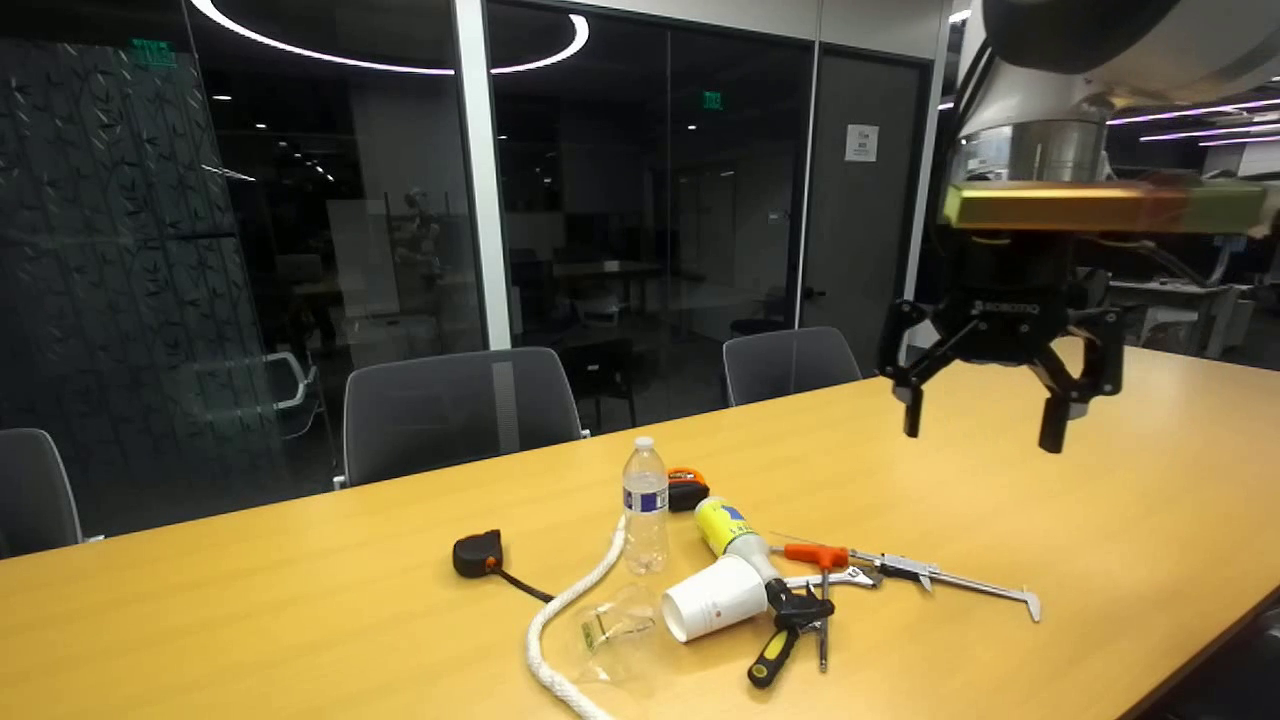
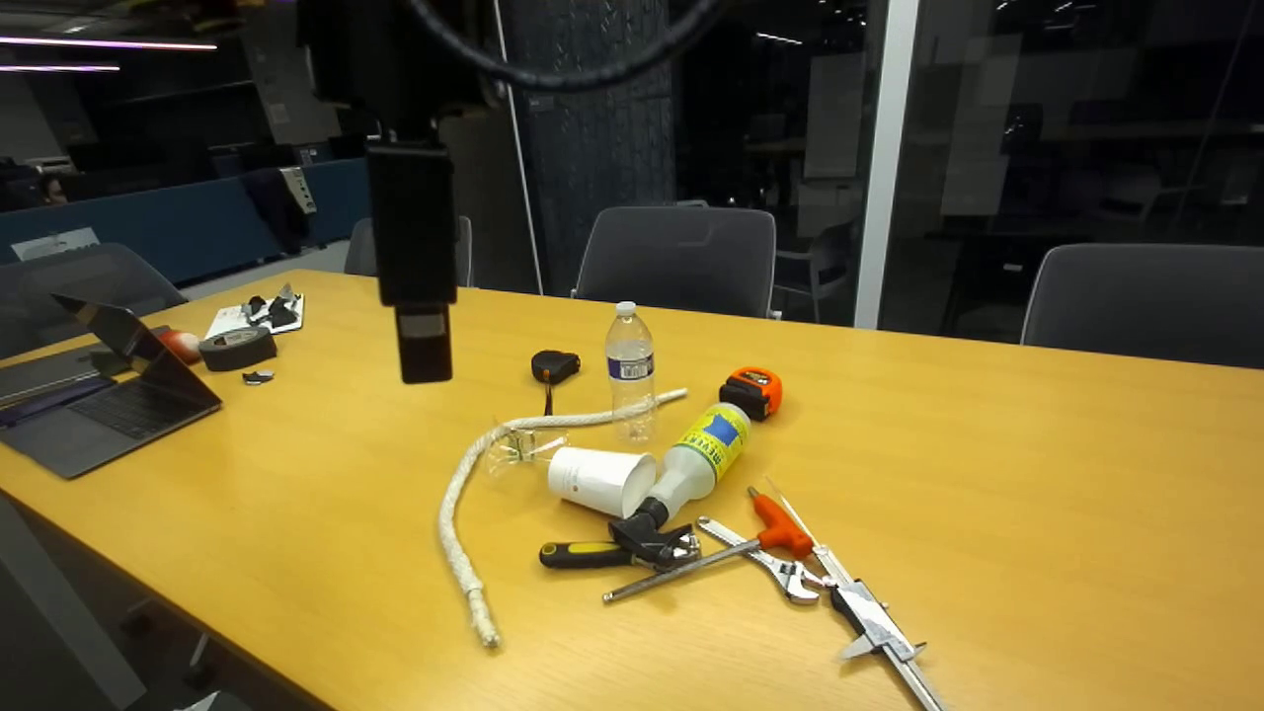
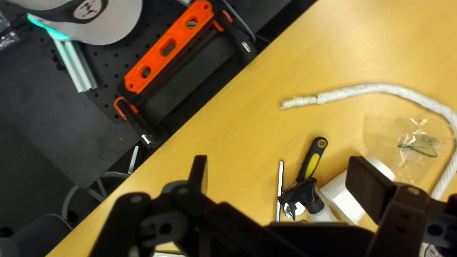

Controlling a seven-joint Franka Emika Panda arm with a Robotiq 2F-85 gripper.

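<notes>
My gripper (image 1: pixel 981 434) hangs open above the right part of the table, with nothing between its fingers. Below and to its left lies a loose group: a white paper cup (image 1: pixel 716 596) on its side, a spray bottle (image 2: pixel 708 445) lying down, and a clear water bottle (image 1: pixel 645 510) standing upright. A white rope (image 2: pixel 456 510) curves past a crumpled clear plastic piece (image 3: pixel 417 147). Close to the spray nozzle are a yellow-and-black handle (image 3: pixel 314 160), an orange-handled tool (image 2: pixel 778 525), an adjustable wrench (image 2: pixel 791 577) and a caliper (image 2: pixel 873 620).
A black tape measure (image 1: pixel 479 554) and an orange-black one (image 2: pixel 752 392) lie at the group's far side. A laptop (image 2: pixel 132 385) and a tape roll (image 2: pixel 238 349) occupy the table's other end. An orange level (image 3: pixel 168 47) is beyond the table edge. The table's right side is otherwise bare.
</notes>
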